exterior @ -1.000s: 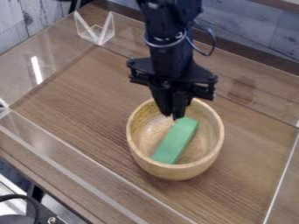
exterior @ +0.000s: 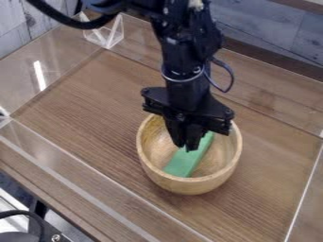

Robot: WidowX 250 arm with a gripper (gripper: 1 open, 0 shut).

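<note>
My black gripper [exterior: 187, 123] reaches down from the top centre over a light wooden bowl [exterior: 164, 170]. Its lower end hangs above the bowl's back half. A green oblong block [exterior: 186, 164] lies inside the bowl, its upper end partly behind the gripper. I cannot tell whether the fingers are open or shut.
A wooden table [exterior: 76, 123] surrounds the bowl, with free room at left and right. A clear plastic object [exterior: 106, 28] stands at the back left. A black cable [exterior: 25, 219] lies at the lower left corner.
The gripper has come forward and lower toward the bowl, now covering more of the green block's upper end. The bowl and block look unmoved.
</note>
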